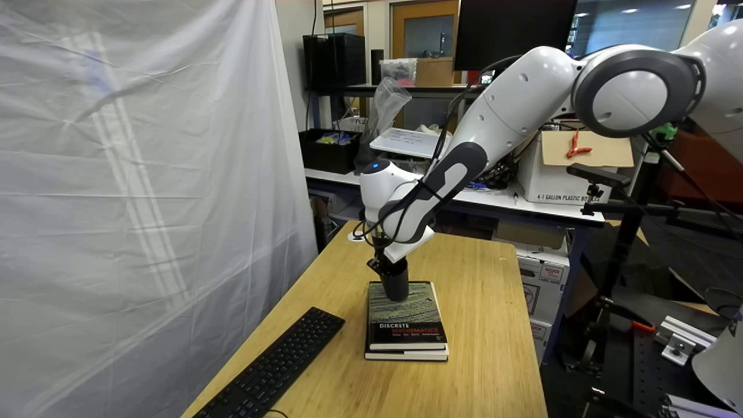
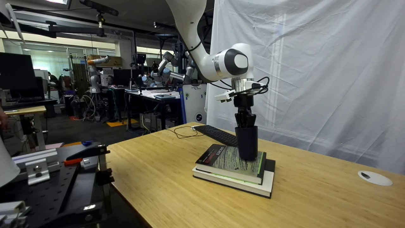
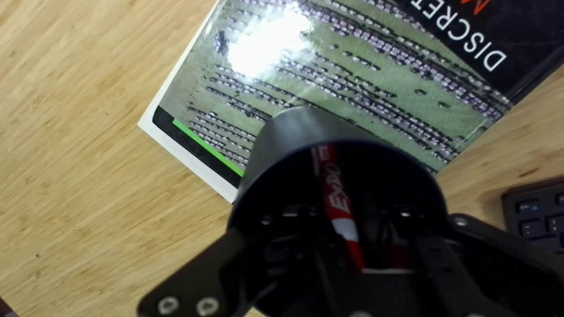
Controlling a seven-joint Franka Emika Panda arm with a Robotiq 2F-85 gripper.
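A black cup stands on the near-black and green "Discrete Mathematics" book, close to one end of the cover. Within the cup, a red and white Expo marker leans, seen from above in the wrist view. My gripper points down at the cup's mouth, its lower part reaching into the opening. Dark fingers show on both sides of the marker in the wrist view, but their tips are lost in the cup's shadow. Whether they touch the marker is not clear.
Under the top book lies a second book with white page edges. A black keyboard runs along the curtain side of the table. Bare wooden tabletop stretches to the right of the books in exterior view 1.
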